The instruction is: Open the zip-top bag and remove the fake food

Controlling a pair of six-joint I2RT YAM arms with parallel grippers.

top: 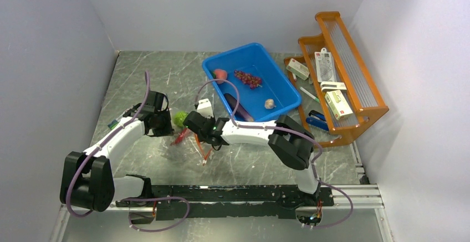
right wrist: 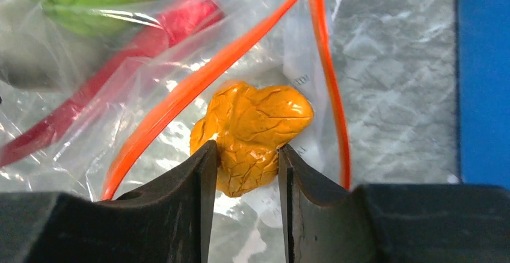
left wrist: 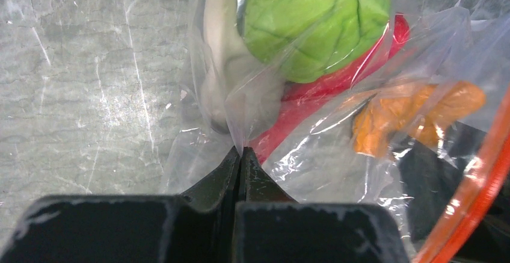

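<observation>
The clear bag (left wrist: 313,160) with red-orange zip lies open on the table, holding a green lettuce (left wrist: 316,22), a red pepper (left wrist: 319,94) and a pale item (left wrist: 228,70). My left gripper is shut, pinching the bag's clear film. An orange food piece (right wrist: 252,124) sits within the bag's opening, between my right gripper's fingertips; the right gripper is part closed around it, though whether it grips firmly I cannot tell.
A blue bin (top: 260,59) behind holds grapes (top: 248,78), a pink fruit, a dark long item and garlic (top: 270,103). A wooden rack (top: 354,125) with boxes stands at the right. Bare table lies at the front.
</observation>
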